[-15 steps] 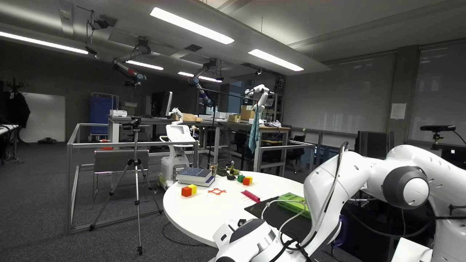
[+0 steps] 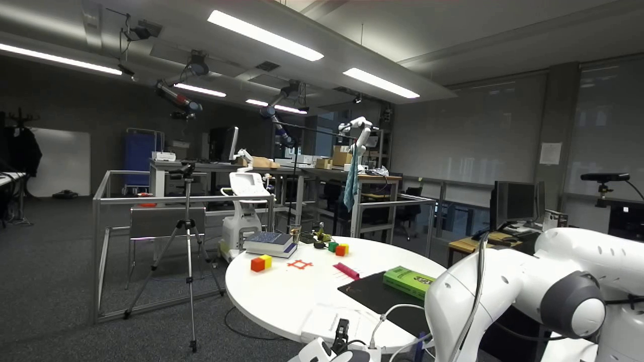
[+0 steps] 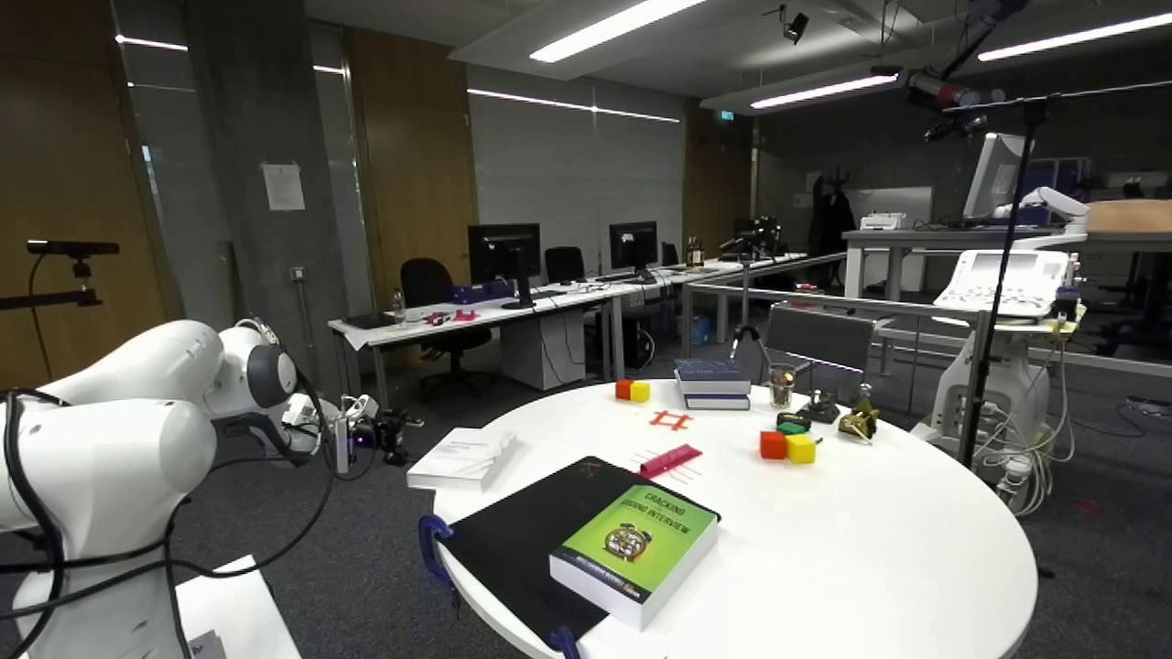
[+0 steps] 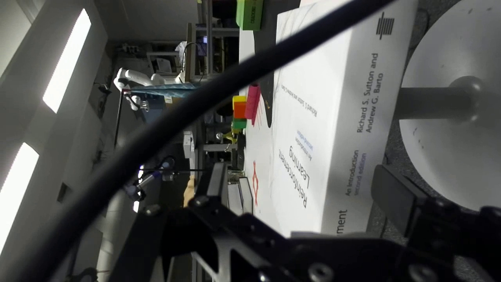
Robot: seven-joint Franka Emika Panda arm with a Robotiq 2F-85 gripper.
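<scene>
A thick white book [image 3: 461, 459], its cover reading "Reinforcement Learning", lies flat at the table's near-left edge and overhangs it. My gripper is open in the wrist view, one finger toward the cover side and the other below the book's underside; the spine [image 4: 359, 117] faces the camera. In exterior view 2 the gripper [image 3: 397, 434] hangs beside the table edge, left of the book and apart from it there. Whether the fingers touch the book I cannot tell. Exterior view 1 shows the gripper [image 2: 341, 329] partly, in front of the book.
A green book [image 3: 643, 544] lies on a black mat [image 3: 516, 538] clamped to the round white table [image 3: 857, 549]. Farther off are coloured cubes [image 3: 786, 445], a pink object [image 3: 667, 460], an orange frame [image 3: 670, 419] and stacked dark books [image 3: 714, 379]. A black cable crosses the wrist view.
The arm has swung lower and toward the camera in exterior view 1. The white book, previously hidden behind the arm, is now partly visible, and the green book shows differently past it.
</scene>
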